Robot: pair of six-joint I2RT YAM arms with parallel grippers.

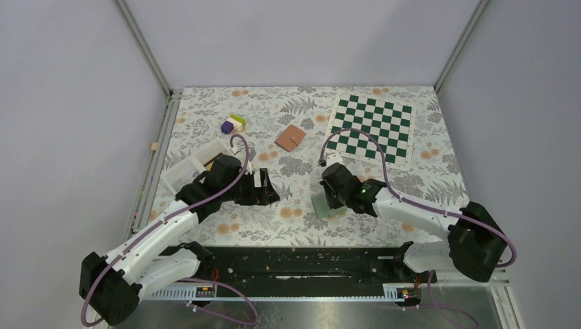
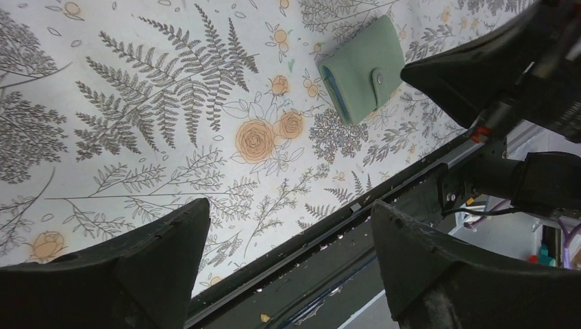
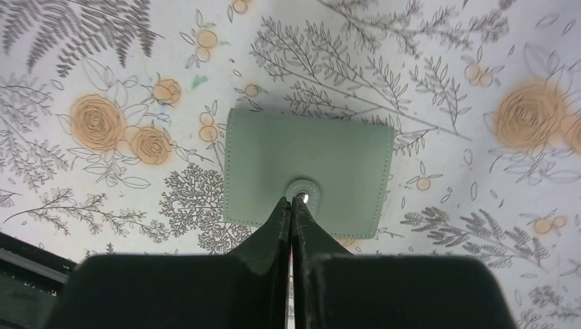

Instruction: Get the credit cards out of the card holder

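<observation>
A green card holder (image 3: 308,157) with a snap strap lies flat on the table, its flap fastened as far as I can see. In the left wrist view a blue edge shows inside the fold of the holder (image 2: 363,70); no card is out in the open. My right gripper is shut over the holder's snap, with nothing seen between its fingers; whether the tips touch it I cannot tell. To the left of the holder, my left gripper (image 1: 271,186) stands open and empty, its two fingers (image 2: 161,247) well apart above the table.
A brown card holder (image 1: 290,138) lies farther back in the middle. Beyond the right arm lies a green-and-white checkered board (image 1: 373,127). A white divided tray (image 1: 179,173) and a small colourful object (image 1: 233,124) are on the left. Table between the grippers is clear.
</observation>
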